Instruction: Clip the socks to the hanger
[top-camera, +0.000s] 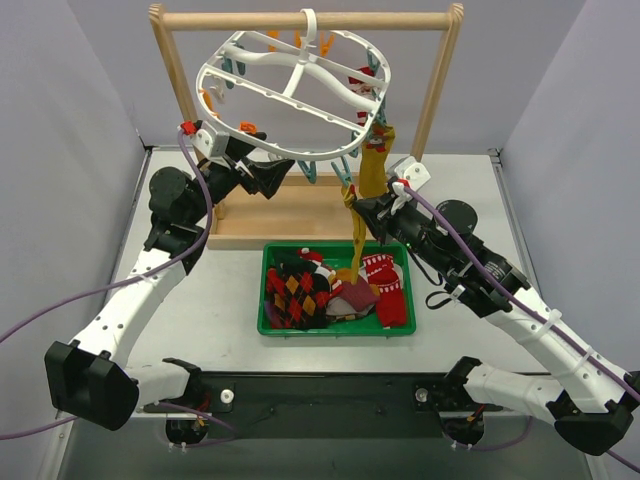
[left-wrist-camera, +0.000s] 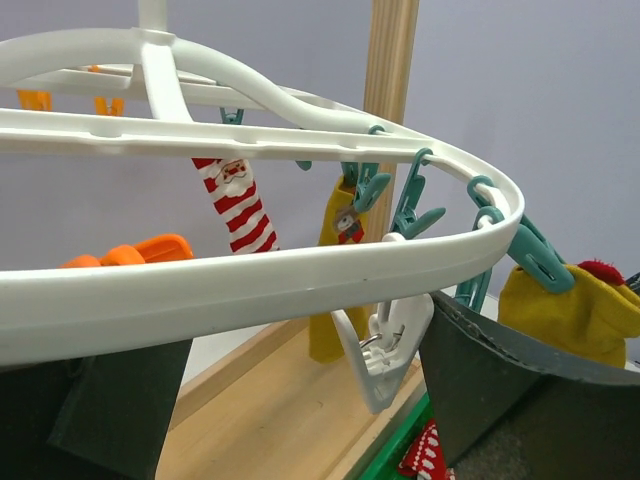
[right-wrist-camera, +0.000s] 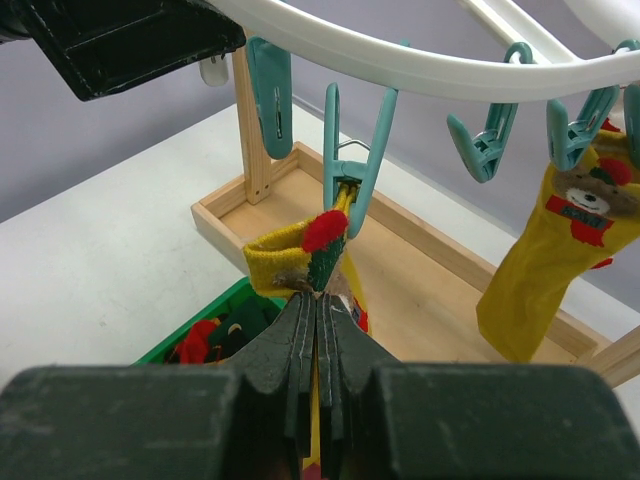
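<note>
The white round hanger (top-camera: 295, 85) hangs from a wooden frame, with teal and orange clips. A yellow sock (right-wrist-camera: 275, 262) with red patch hangs at a teal clip (right-wrist-camera: 368, 185); my right gripper is shut on its cuff just below. Another yellow sock (right-wrist-camera: 555, 250) with a bear hangs to the right, and a red-white striped Santa sock (left-wrist-camera: 238, 210) hangs farther back. My left gripper (top-camera: 270, 175) is open at the hanger's front left rim, a white clip (left-wrist-camera: 385, 350) between its spread fingers.
A green tray (top-camera: 265, 290) of mixed socks lies below, in front of a shallow wooden box (top-camera: 230, 243). The white table is clear on either side. Grey walls flank both arms.
</note>
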